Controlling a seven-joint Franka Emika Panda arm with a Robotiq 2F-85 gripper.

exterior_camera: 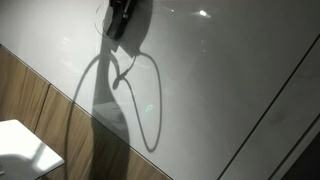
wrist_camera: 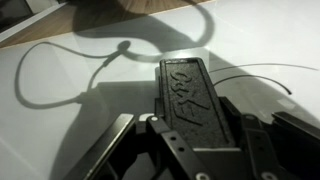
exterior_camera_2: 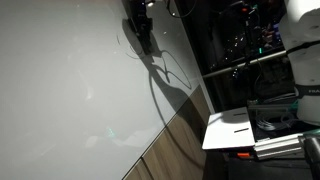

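A dark block-shaped eraser [wrist_camera: 188, 100] with raised lettering sits in my gripper, which is shut on it. Its far end reaches over the whiteboard [wrist_camera: 130, 75]; whether its face touches the surface cannot be told. Thin dark curved lines [wrist_camera: 250, 78] run on the board just right of the eraser in the wrist view. In exterior view 1 my gripper [exterior_camera: 120, 20] is at the top, close beside a faint arc mark [exterior_camera: 101, 14]. From the other side, the gripper [exterior_camera_2: 144, 42] appears dark against the board's upper part.
Shadows of the arm and a looping cable [exterior_camera: 155, 110] fall across the board. A small green spot [exterior_camera: 149, 107] shows lower down. Wood panelling [exterior_camera: 60, 118] borders the board, and a white surface [exterior_camera: 25, 150] lies beyond. Much of the board is clear.
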